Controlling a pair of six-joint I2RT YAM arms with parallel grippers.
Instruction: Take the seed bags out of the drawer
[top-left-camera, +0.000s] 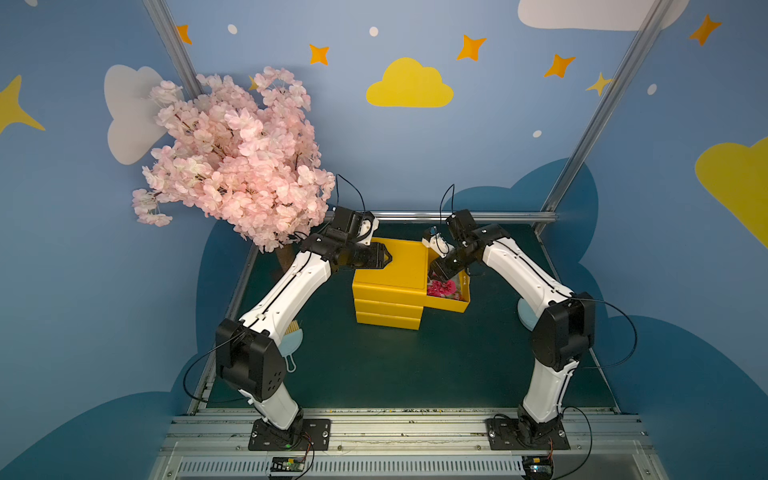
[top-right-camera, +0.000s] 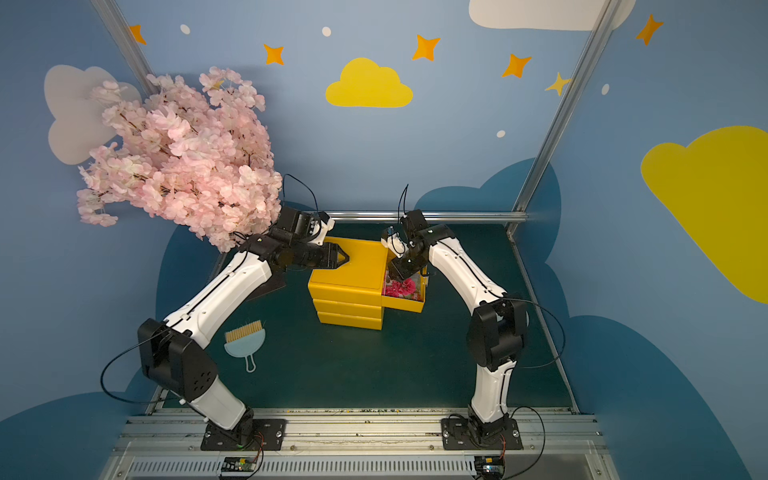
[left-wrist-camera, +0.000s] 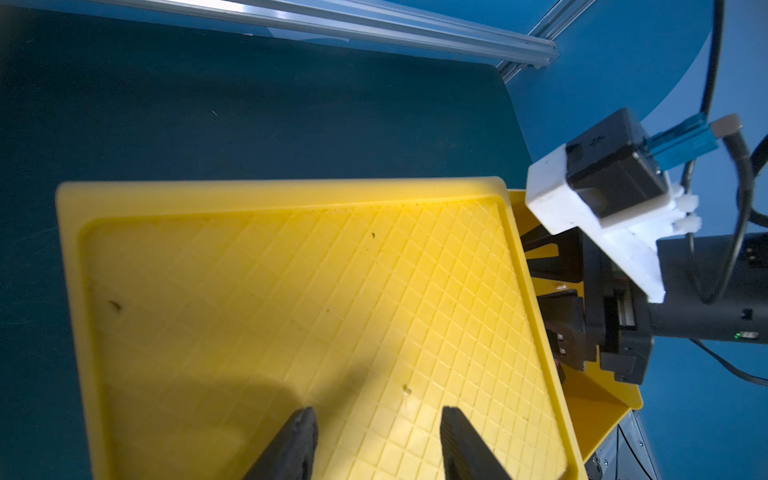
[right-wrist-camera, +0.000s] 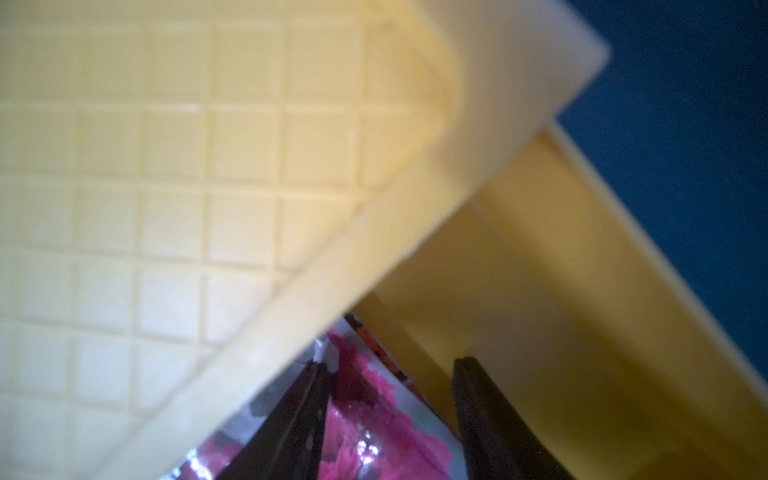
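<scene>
A yellow drawer unit (top-left-camera: 388, 276) stands at the table's middle, its top drawer (top-right-camera: 404, 305) out to the right side. Glossy pink printed seed bags (right-wrist-camera: 376, 424) lie inside, partly hidden under the unit's top edge. My right gripper reaches down into that drawer over the bags, its fingers parted, with a bag showing below and between them; whether it grips is not clear, but the tips look apart. My left gripper hangs over the unit's gridded lid, fingers parted and nothing held.
Pink blossom branches (top-left-camera: 232, 160) fill the back left. A light-blue brush (top-right-camera: 245, 342) lies at the front left. A partly hidden pale object (top-left-camera: 525, 313) is at the right. The front middle of the table is clear.
</scene>
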